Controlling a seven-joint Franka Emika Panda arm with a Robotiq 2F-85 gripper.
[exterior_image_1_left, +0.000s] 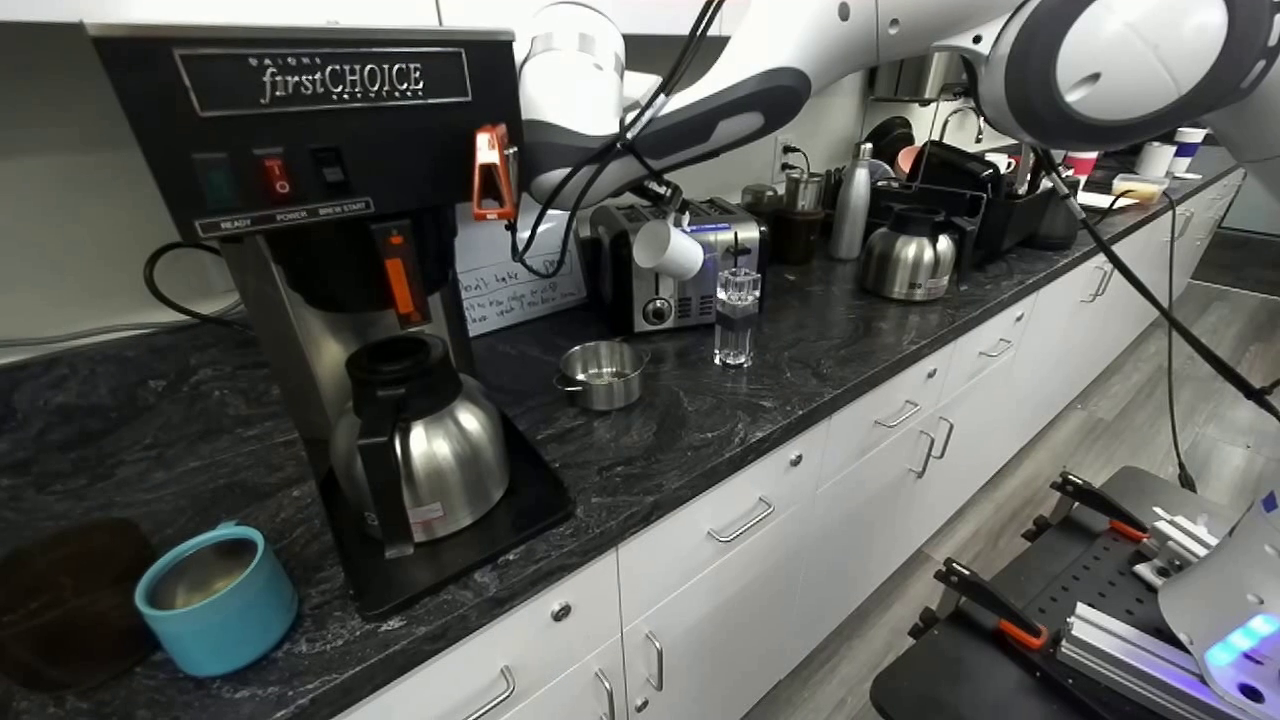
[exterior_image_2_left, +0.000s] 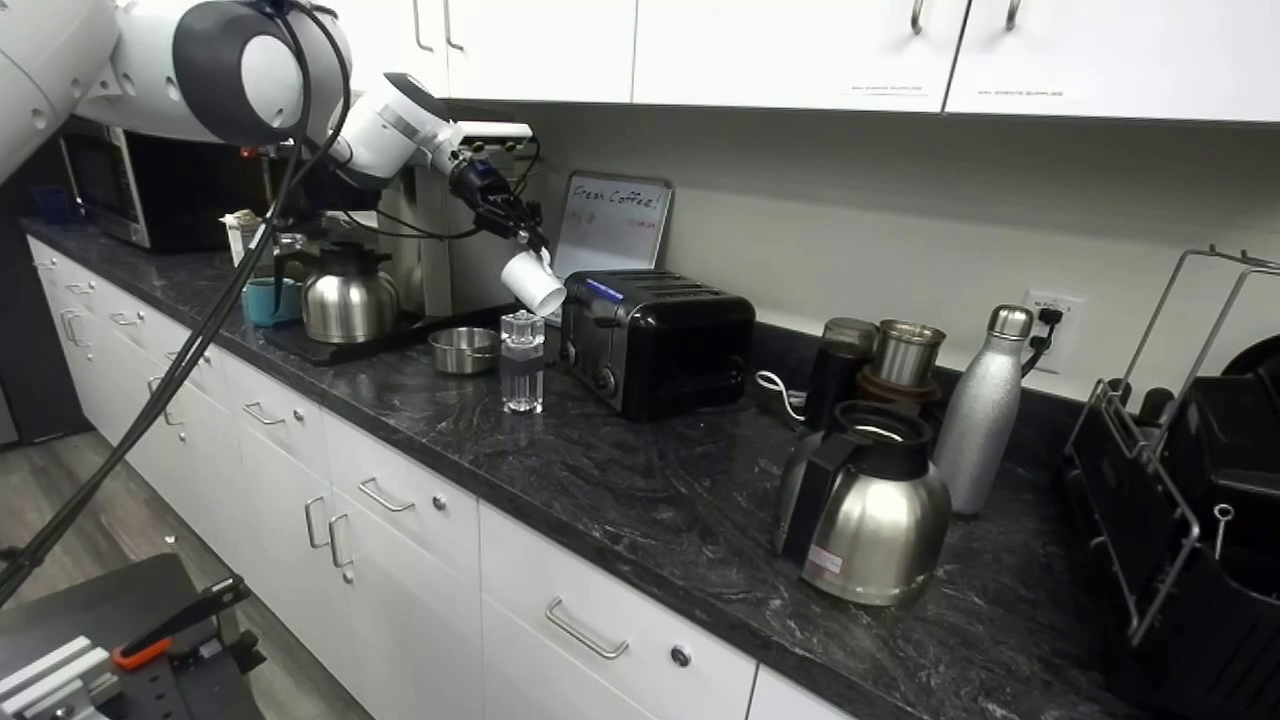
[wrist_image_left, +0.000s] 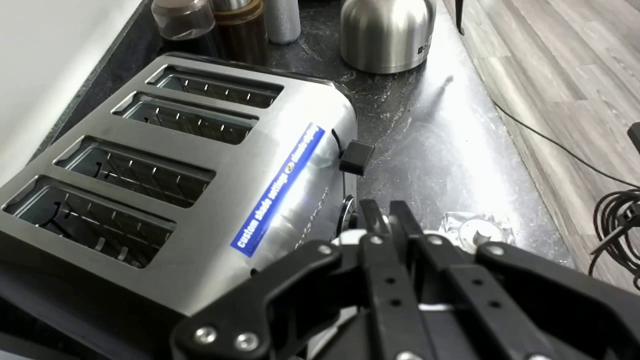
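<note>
A plain white cup (exterior_image_2_left: 531, 283) is held well tilted, off the counter, with my gripper (exterior_image_2_left: 523, 240) shut on it. It hangs in front of the toaster in exterior view 1 (exterior_image_1_left: 668, 250), up and to the left of a tall clear container (exterior_image_1_left: 737, 318). This clear container (exterior_image_2_left: 522, 374) stands upright on the counter, just below the cup in exterior view 2. From the wrist, my fingertips (wrist_image_left: 372, 211) are close together. Most of the cup is hidden under the fingers there, and the clear container (wrist_image_left: 478, 232) shows from above. What the cup contains cannot be seen.
The toaster (wrist_image_left: 198, 150) stands close beside the gripper. A small metal pot (exterior_image_1_left: 603, 376) sits to the left, before the coffee maker (exterior_image_1_left: 360, 132). Farther along are a steel carafe (exterior_image_2_left: 866, 516) and a bottle (exterior_image_2_left: 984, 408). The counter's front strip is mostly clear.
</note>
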